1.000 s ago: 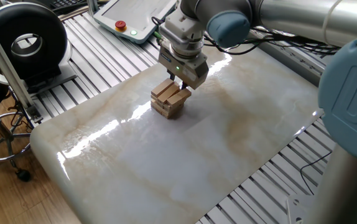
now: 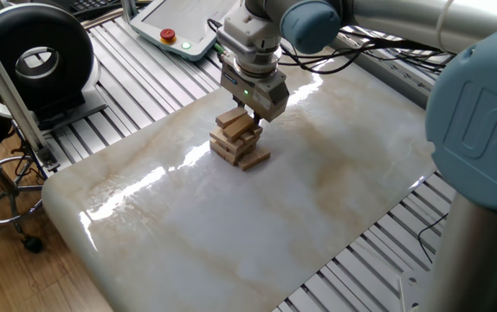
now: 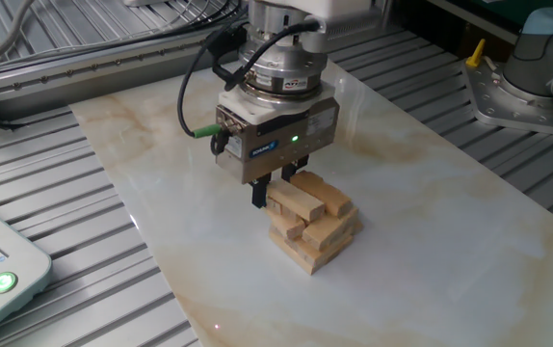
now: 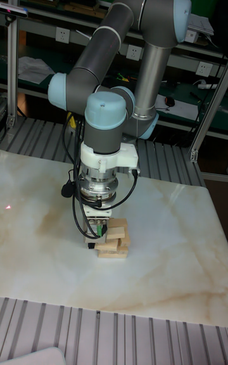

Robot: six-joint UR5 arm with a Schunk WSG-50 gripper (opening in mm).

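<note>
A small stack of pale wooden blocks (image 2: 233,144) stands on the marbled sheet, its upper pieces skewed and overlapping. In exterior view 1, one block (image 2: 255,159) lies low at the stack's near right side. My gripper (image 3: 275,191) points down at the stack's upper edge, its two black fingers (image 3: 259,195) apart. One top block (image 3: 298,201) has its end close by the fingers, and another top block (image 3: 323,193) lies beside it. Whether the fingers touch a block cannot be made out. Exterior view 3 shows the blocks (image 4: 114,246) beside the gripper, which hides part of them.
The marbled sheet (image 2: 188,234) is bare around the stack. A teach pendant (image 2: 179,26) with a red button lies at the far edge. Cables (image 2: 361,56) run behind the arm, and slatted metal table (image 2: 352,282) borders the sheet.
The stack was neat with its top blocks side by side; now they are skewed and one block lies low at the right. My gripper has barely moved in exterior view 1.
</note>
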